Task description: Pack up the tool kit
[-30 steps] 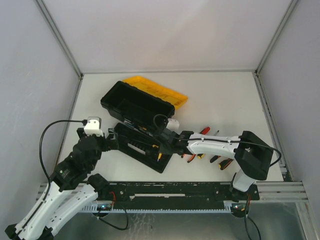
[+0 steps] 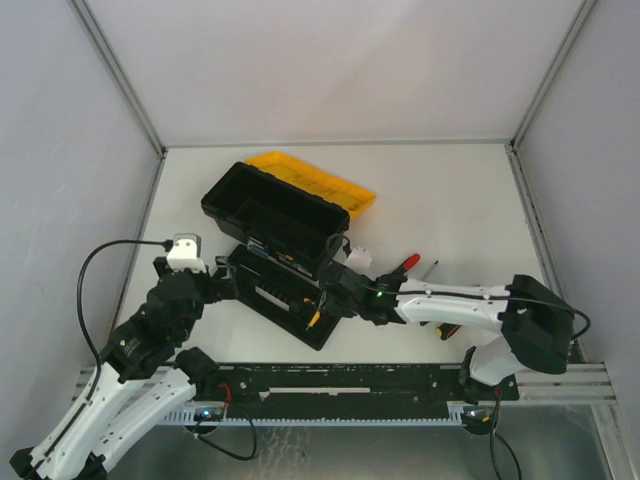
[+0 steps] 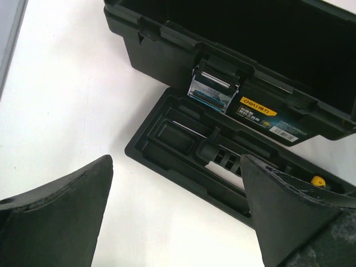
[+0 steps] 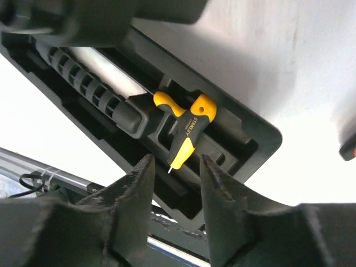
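A black toolbox stands open in the middle, and its black insert tray lies in front of it. A yellow-and-black hex key with a T-shaped handle rests in the tray's right end. Just above it is my right gripper, its fingers parted and nothing between them in the right wrist view. To the left of the tray waits my left gripper, its fingers wide apart and empty; the left wrist view shows only toolbox, tray and table past its fingers.
A yellow lid lies behind the toolbox. Several hand tools, among them one with a red handle, are on the table to the right, partly under the right arm. The back right of the table is free.
The right arm has shifted somewhat toward the front and right over the tray. More of the hex key shows now. My left arm has stayed still.
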